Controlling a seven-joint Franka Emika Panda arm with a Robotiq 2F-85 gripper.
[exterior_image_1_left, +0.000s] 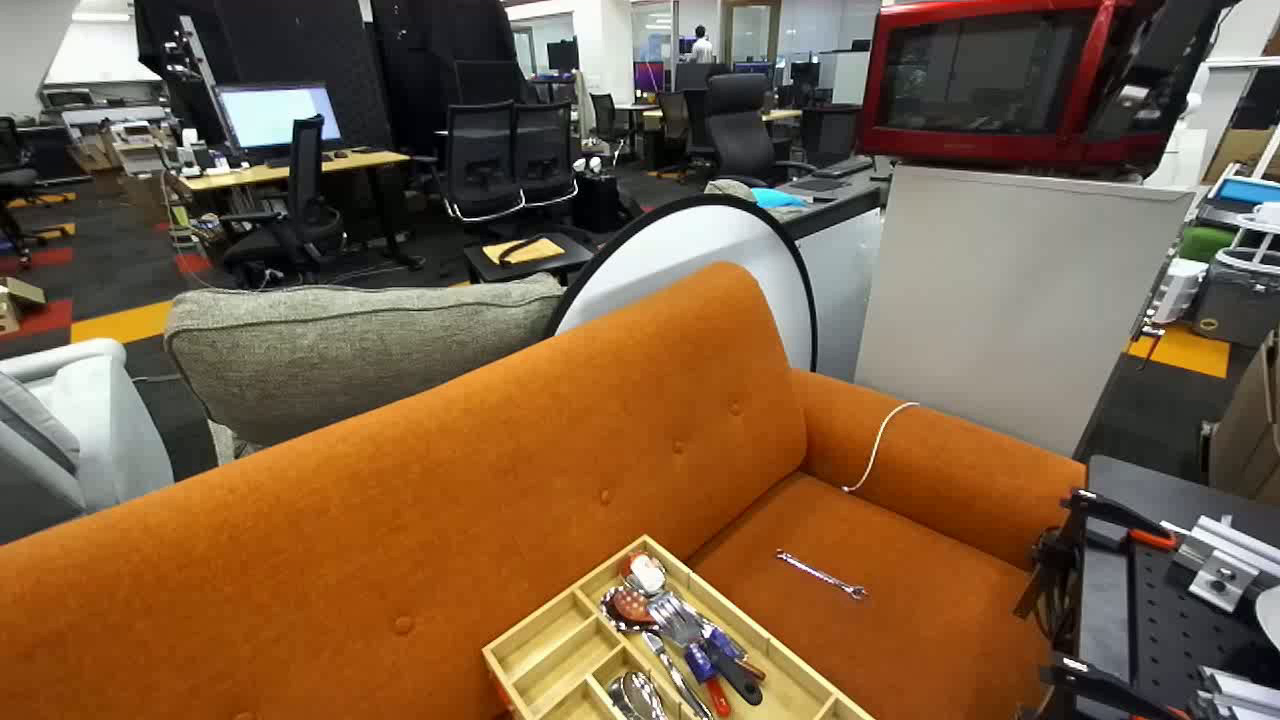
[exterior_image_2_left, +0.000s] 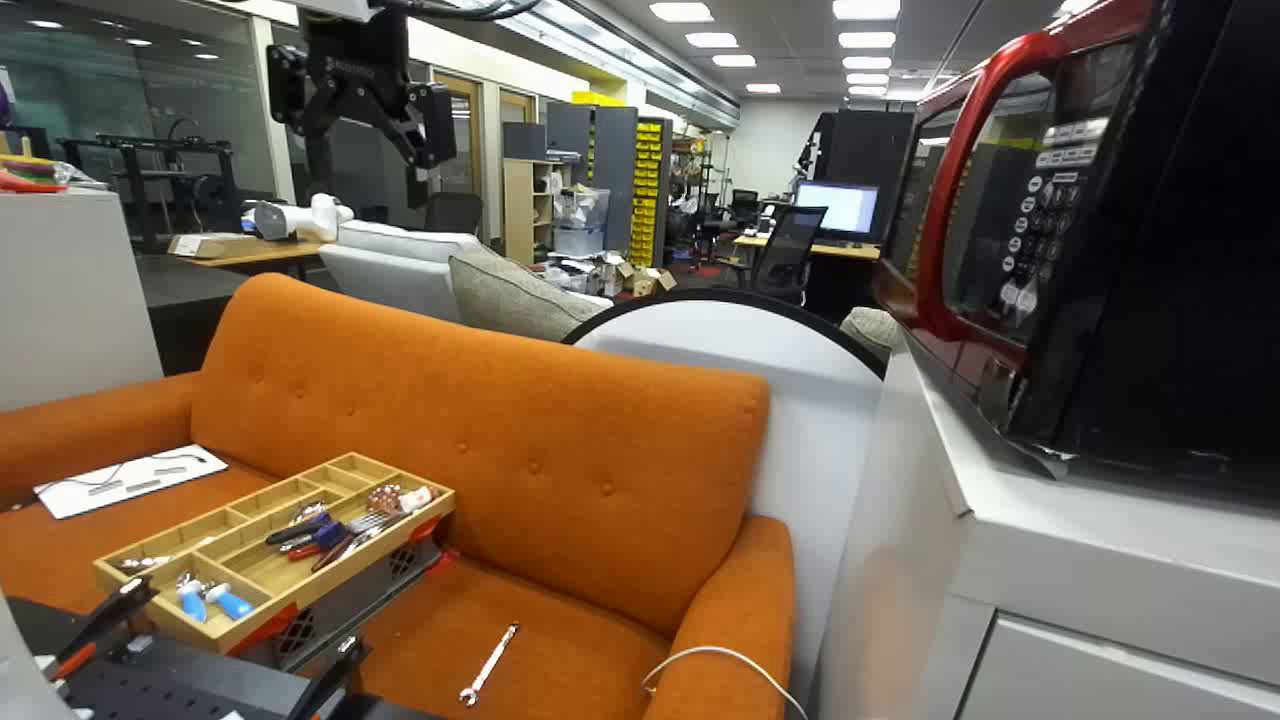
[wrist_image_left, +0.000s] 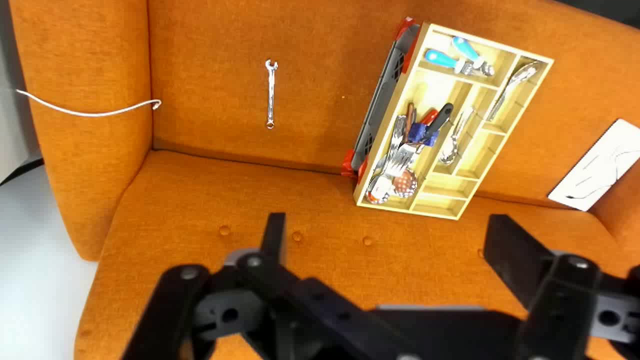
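Note:
High above the orange sofa, my gripper stands open with nothing between its fingers; exterior view 2 has the gripper at the upper left, well clear of everything below. A silver wrench lies by itself on the sofa seat, and both exterior views show this wrench too. The wooden divided tray holds metal utensils, including a slotted spoon, a black-handled tool and two blue-handled tools. A white cord drapes over the sofa's armrest.
A dark crate with red corners shows under the tray's edge. Farther along the seat lies a white board with a thin cable. The red microwave stands on a grey cabinet beside the sofa. Bare seat surrounds the wrench.

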